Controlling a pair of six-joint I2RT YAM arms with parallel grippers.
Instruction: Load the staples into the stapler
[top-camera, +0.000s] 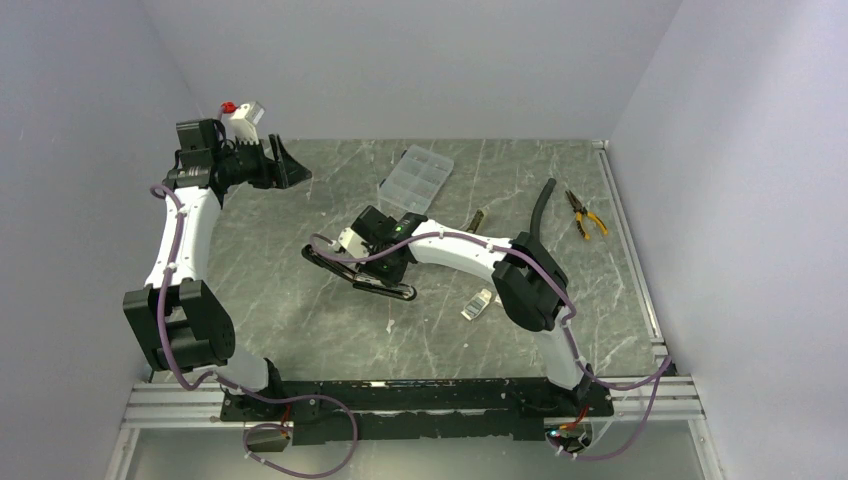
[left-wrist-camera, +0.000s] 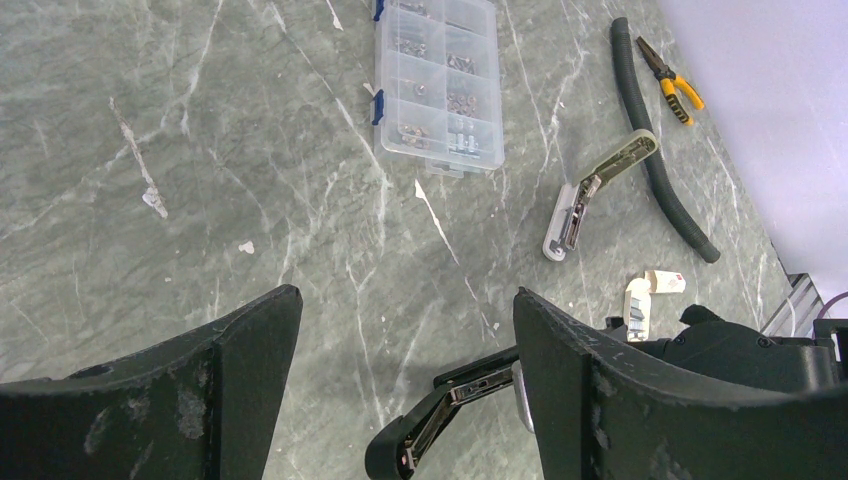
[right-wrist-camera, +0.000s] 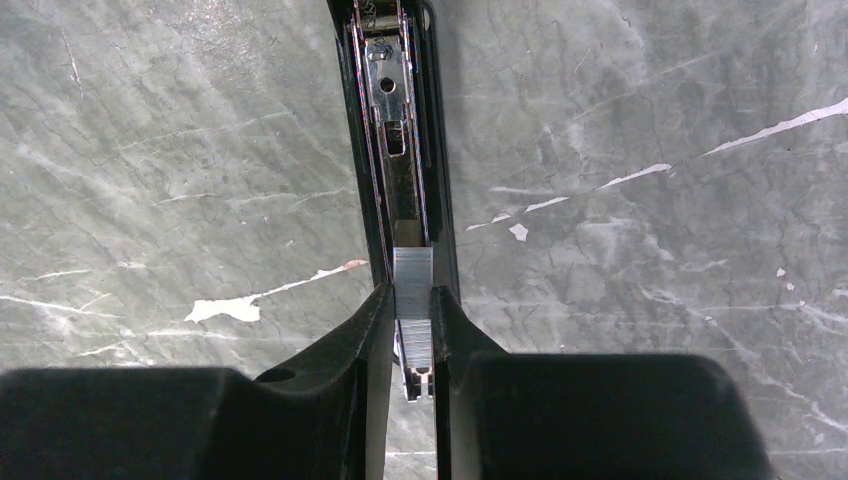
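The black stapler (top-camera: 385, 288) lies unfolded on the table, its metal channel (right-wrist-camera: 402, 180) facing up in the right wrist view. Toward the channel's near end sits a silver strip of staples (right-wrist-camera: 413, 280). My right gripper is over it, one fingertip close along each side of the strip; whether they press on it I cannot tell. In the top view the right gripper partly covers the stapler. Far off at the back left, my left gripper hangs open above the table, with nothing between its fingers.
A clear compartment box (top-camera: 417, 180) lies at the back. To the right are a small olive stapler (left-wrist-camera: 597, 188), a dark hose (top-camera: 542, 208), yellow-handled pliers (top-camera: 585, 214) and a small labelled pack (top-camera: 477, 304). The table's front left is bare.
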